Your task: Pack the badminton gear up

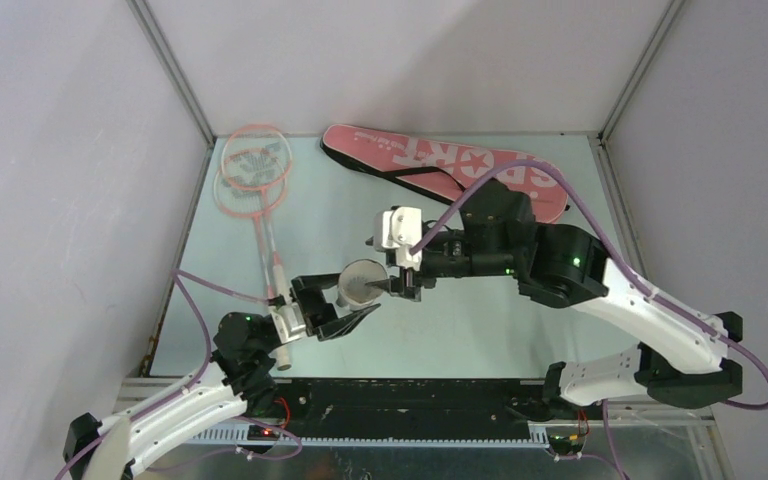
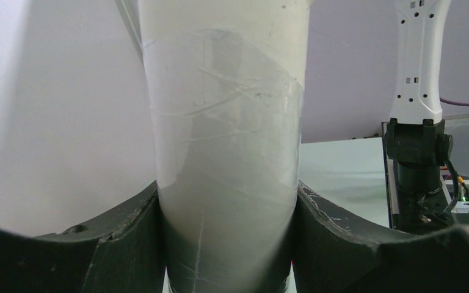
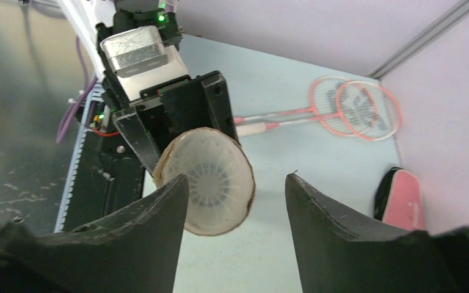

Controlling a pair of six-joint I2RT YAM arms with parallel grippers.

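A white shuttlecock tube (image 1: 363, 280) is held upright by my left gripper (image 1: 335, 298), shut on it; it fills the middle of the left wrist view (image 2: 226, 134). My right gripper stands open just off the tube's round translucent end (image 3: 206, 177). Two pink rackets (image 1: 257, 186) lie overlapping on the left of the table, their handles partly under the left arm. A pink racket bag (image 1: 470, 165) lies along the back.
The pale table (image 1: 450, 330) is clear at centre front and right, beneath the right arm. White walls close it in at back and sides.
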